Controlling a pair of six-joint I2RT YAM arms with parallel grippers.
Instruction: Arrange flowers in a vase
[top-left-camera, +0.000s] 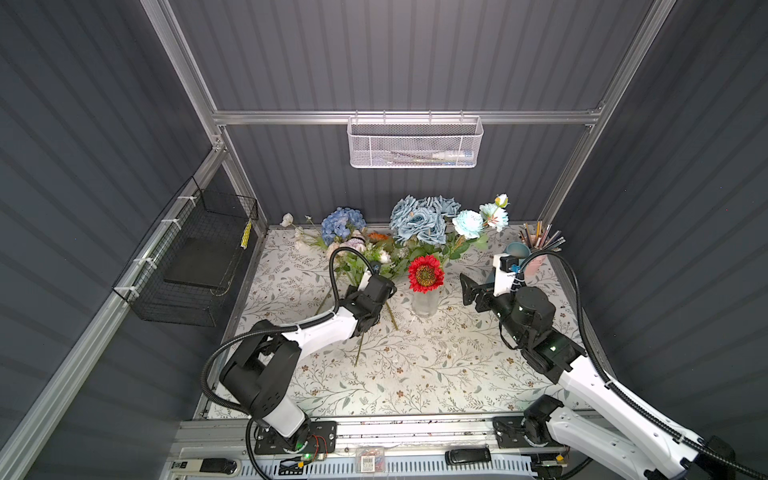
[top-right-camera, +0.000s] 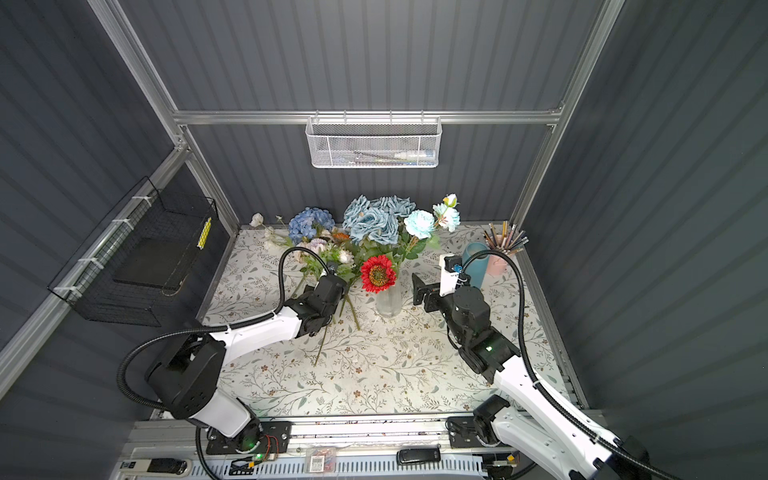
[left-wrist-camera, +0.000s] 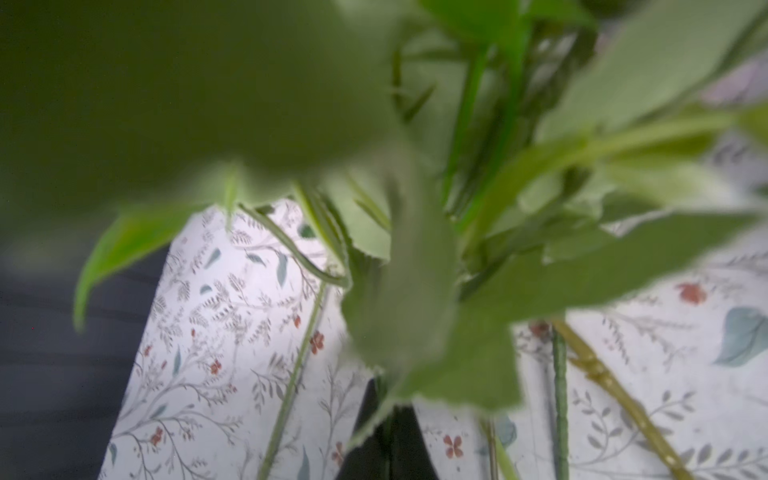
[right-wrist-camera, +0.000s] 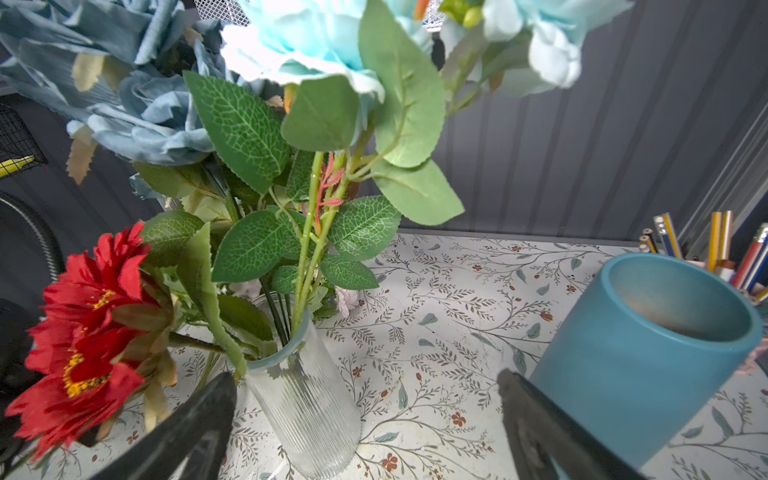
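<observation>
The clear ribbed vase (right-wrist-camera: 316, 408) stands upright on the table, holding dusty-blue roses (top-left-camera: 421, 220), pale aqua flowers (top-left-camera: 469, 224) and a red flower (top-left-camera: 425, 274) that leans out over its front. My left gripper, left of the vase, is shut on a thin green stem. Leaves (left-wrist-camera: 472, 344) crowd its wrist view, hiding much of the stem. This stem appears to belong to the pink-and-white bunch (top-left-camera: 354, 245), low behind the left hand. To the right of the vase, my right gripper stays open, with nothing held between its fingers.
Blue hydrangeas (top-left-camera: 343, 223) and other blooms lie at the back left, loose stems (top-left-camera: 359, 349) reaching forward. A blue cup (right-wrist-camera: 648, 352) and a pencil holder (top-right-camera: 497, 263) stand at the right. The front of the table is clear.
</observation>
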